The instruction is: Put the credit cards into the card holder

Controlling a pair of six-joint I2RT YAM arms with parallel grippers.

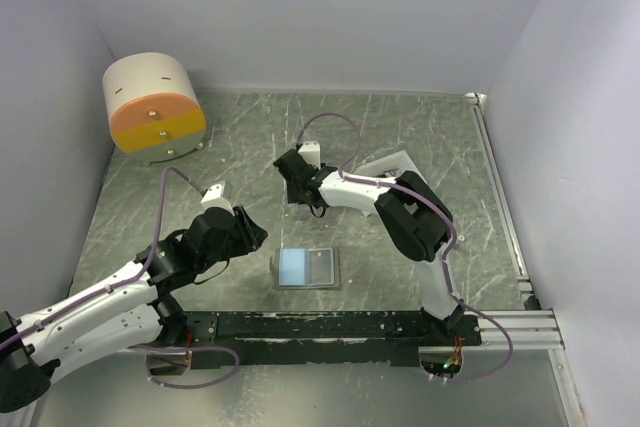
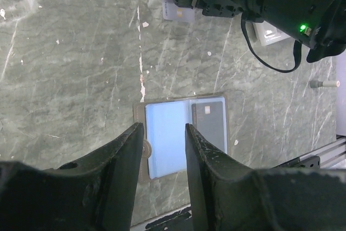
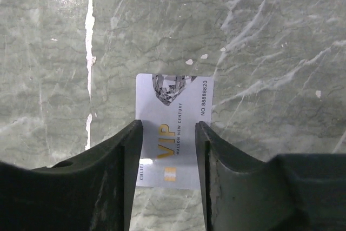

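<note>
A silver VIP credit card [image 3: 170, 160] lies on the table under my right gripper, whose fingers are part open at either side of the card's lower half; in the top view that gripper [image 1: 292, 187] hides most of it. My left gripper is part open over the table, left of and above the card holder [image 1: 320, 265], a blue-and-grey open holder near the front edge, with nothing seen between its fingers.
A white box [image 1: 400, 160] lies behind the right arm, partly hidden by it. A small drawer cabinet [image 1: 150, 87] stands at the back left. The table between cabinet and right gripper is clear.
</note>
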